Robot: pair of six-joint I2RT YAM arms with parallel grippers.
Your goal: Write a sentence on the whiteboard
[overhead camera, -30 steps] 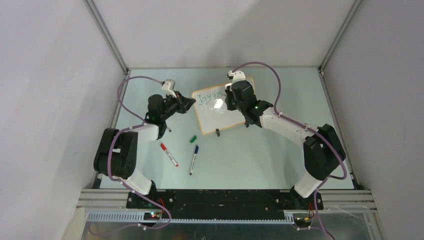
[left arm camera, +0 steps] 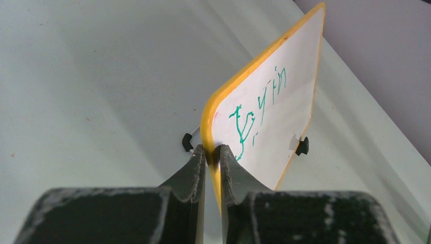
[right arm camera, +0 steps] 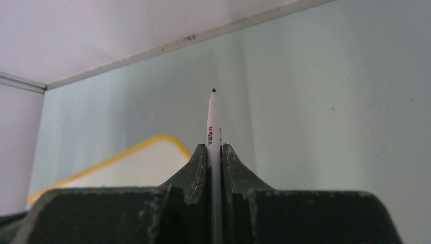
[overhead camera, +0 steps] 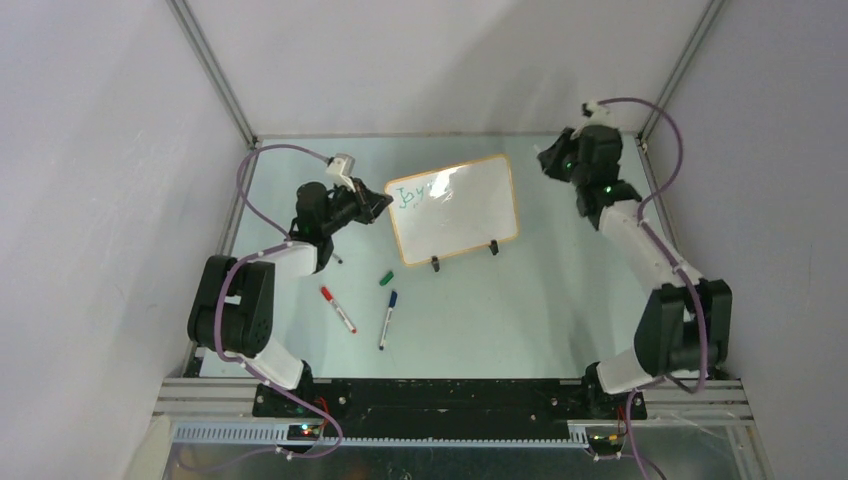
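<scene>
The whiteboard, white with a yellow rim, leans tilted at the table's middle. Green handwriting that looks like "Joy in" runs along its upper left part. At the board's left upper corner is my left gripper. Its fingertips stand close together with the yellow rim in the narrow gap; whether they press on it cannot be told. Off the board's right side, my right gripper is shut on a white marker. The marker's dark tip points away from the fingers, uncapped and touching nothing.
A red marker and a blue marker lie on the table left of the middle. Near them is a small green cap. Black feet show along the board's lower edge. The table's right front is clear.
My right arm has swung right from in front of the board to beyond its right edge, carrying the marker, and is blurred. My left arm and the board look unmoved.
</scene>
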